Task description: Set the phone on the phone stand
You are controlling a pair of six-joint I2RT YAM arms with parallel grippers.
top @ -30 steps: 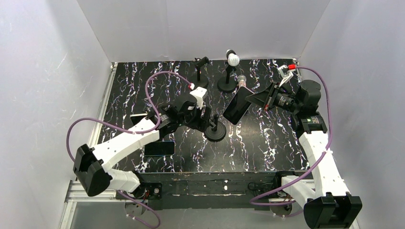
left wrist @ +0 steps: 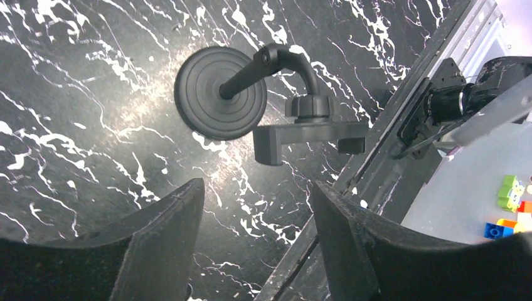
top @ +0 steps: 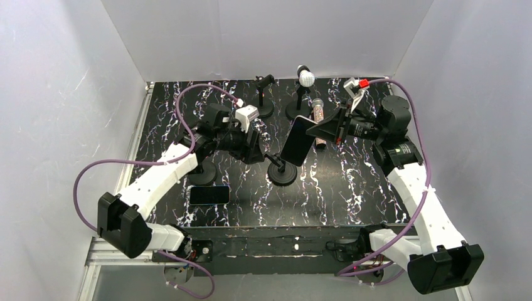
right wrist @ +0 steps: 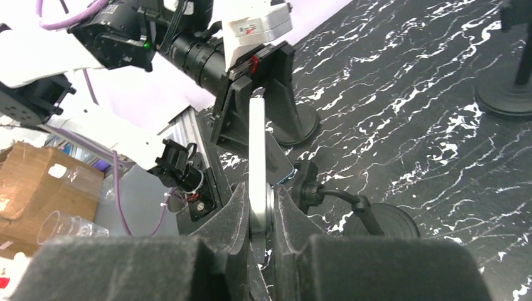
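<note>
My right gripper (top: 339,125) is shut on a black phone (top: 298,141), held tilted above the central phone stand (top: 282,174); in the right wrist view the phone (right wrist: 257,157) is edge-on between the fingers. The stand (left wrist: 310,132) has a round base, bent arm and small bracket. My left gripper (top: 250,150) is just left of the stand, fingers apart with nothing between them; in the left wrist view they face the bracket. Whether the phone touches the bracket is unclear.
A second phone (top: 209,195) lies front left. Another stand's base (top: 202,174) is partly under the left arm. At the back stand a black stand (top: 261,106) and a microphone (top: 306,78), with a cylinder (top: 318,110) near them. The front right table is clear.
The phone in my right gripper has moved left, toward the central stand. My left gripper moved left away from the stand.
</note>
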